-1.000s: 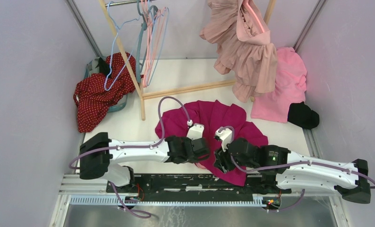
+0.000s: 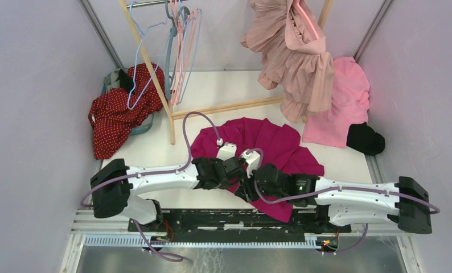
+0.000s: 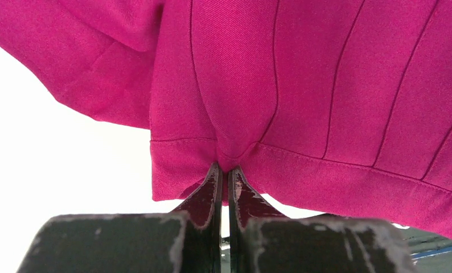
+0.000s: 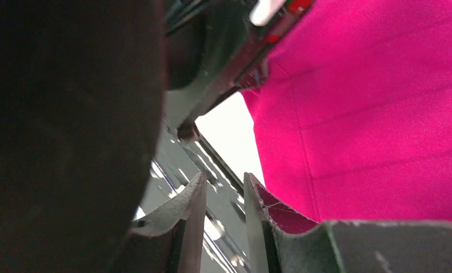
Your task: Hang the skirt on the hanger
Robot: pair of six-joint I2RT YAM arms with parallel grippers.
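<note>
The magenta skirt [image 2: 269, 133] lies spread on the white floor in front of the rack, partly covered by both arms. In the left wrist view, my left gripper is shut on the stitched band along the edge of the skirt [image 3: 235, 74], pinching the cloth into a fold. My right gripper stands open close beside the left arm. Nothing shows between its fingers, and the skirt [image 4: 372, 119] spreads behind and right of them. Several blue and pink hangers hang on the rack's left side, among them a light blue hanger [image 2: 136, 71].
A dusty-pink ruffled garment [image 2: 309, 74] hangs at the rack's right. Red dotted cloth [image 2: 118, 122] spills from a bin on the left. Pink cloth [image 2: 340, 102] and a black item [image 2: 365, 139] lie at right. The two grippers are crowded together near the front edge.
Both arms have shifted left in the top view, the right one more, bringing the grippers closer together. A pale pink curved piece below the left gripper is now out of sight.
</note>
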